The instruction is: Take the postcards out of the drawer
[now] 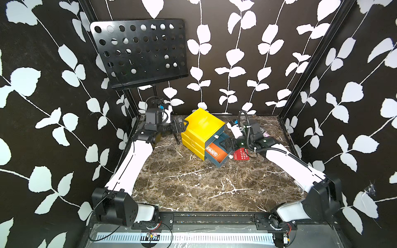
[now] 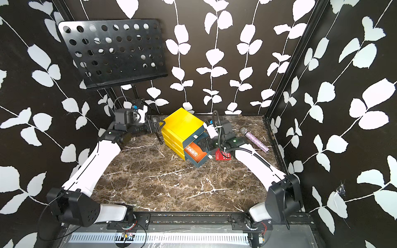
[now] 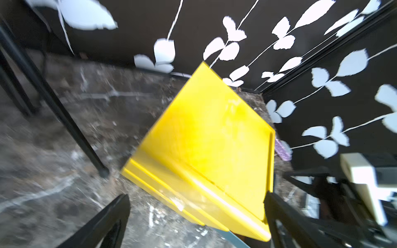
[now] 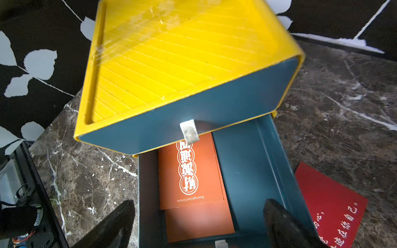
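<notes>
The yellow drawer unit (image 1: 203,125) stands at the back middle of the table. Its lower drawer (image 4: 248,165) is pulled out. Inside it lie orange postcards (image 4: 192,181), one overlapping another, along one side of the drawer. A red postcard (image 4: 326,202) with white writing rests on the table beside the drawer. My right gripper is open above the drawer's front end, with nothing between its fingers. Left of the unit, my left gripper stands open, its fingers (image 3: 109,223) spread apart and empty.
A pink microphone (image 2: 254,139) lies at the right rear. Behind the left arm stands a black perforated music stand (image 1: 140,53), its legs near the unit. The front of the marble table (image 1: 198,186) is clear.
</notes>
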